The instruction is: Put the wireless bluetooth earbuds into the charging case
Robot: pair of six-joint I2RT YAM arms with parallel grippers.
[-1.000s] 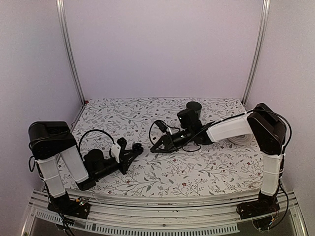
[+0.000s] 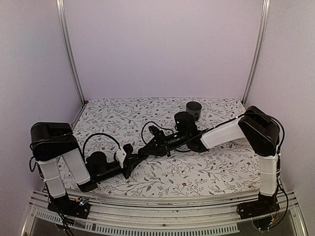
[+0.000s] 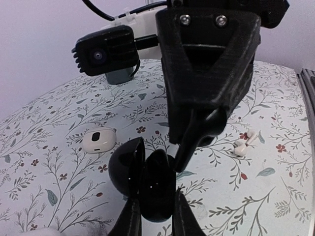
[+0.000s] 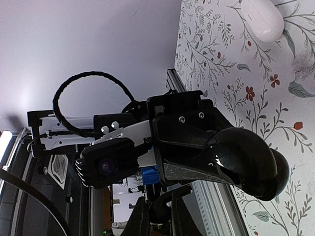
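Note:
My left gripper is shut on a glossy black charging case point(image 3: 158, 191), its lid raised. My right gripper has come in just above and beside the case in the left wrist view, its tips close to the opening; what it holds is hidden there and hard to tell in the right wrist view. A white case point(image 3: 99, 140) lies on the table, with small white earbuds point(image 3: 243, 146) to the right in that view.
The floral table point(image 2: 123, 118) is mostly clear. A dark cup point(image 2: 194, 108) stands at the back right. A white oval object point(image 4: 262, 19) lies on the table in the right wrist view.
My right gripper has moved left to meet the black case held by my left gripper, which has shifted slightly lower in the top view.

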